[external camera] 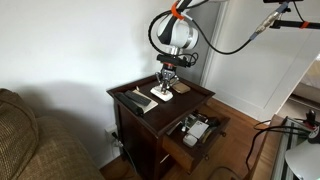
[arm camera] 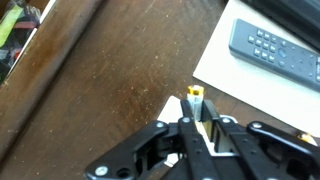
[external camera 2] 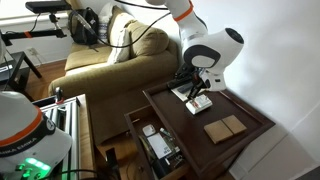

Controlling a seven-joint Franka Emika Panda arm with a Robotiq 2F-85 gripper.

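My gripper is shut on a slim marker-like object (arm camera: 195, 98), which has a pale tip and an orange-yellow part and points out past the fingers. It is low over the dark cabinet top. In exterior view 1 the gripper (external camera: 165, 82) hangs over a small white box (external camera: 161, 94); in exterior view 2 that white box (external camera 2: 202, 103) sits just below and beside the fingers. The wrist view shows part of a white surface (arm camera: 172, 110) behind the fingers, mostly hidden. Whether the held object touches the box I cannot tell.
A dark remote (arm camera: 270, 48) lies on a white sheet (arm camera: 222, 72) close to the gripper. Toward the other end of the cabinet top lies a brown square pad (external camera 2: 225, 128). Below, an open drawer (external camera 2: 152, 142) holds several small items. Bare wood lies between them.
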